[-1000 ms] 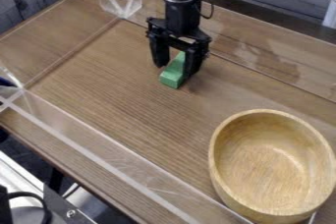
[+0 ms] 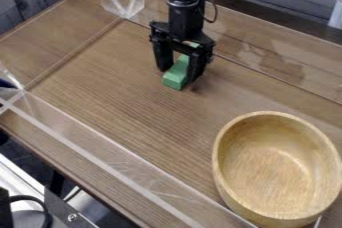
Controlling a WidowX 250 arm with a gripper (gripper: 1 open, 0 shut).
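Note:
The black gripper (image 2: 179,44) reaches down from the top centre over a small green object (image 2: 178,76) on the wooden table (image 2: 107,122). Its fingers are around the upper part of the green object; whether they grip it or stand open beside it is not clear from this view.
A large round tan bowl (image 2: 274,167) fills the lower right. A clear plastic item (image 2: 123,0) lies at the upper left. The middle and left of the table are bare. Black cables lie at the bottom left corner, off the table's edge.
The gripper and the green object look very slightly shifted; otherwise little differs from a second ago.

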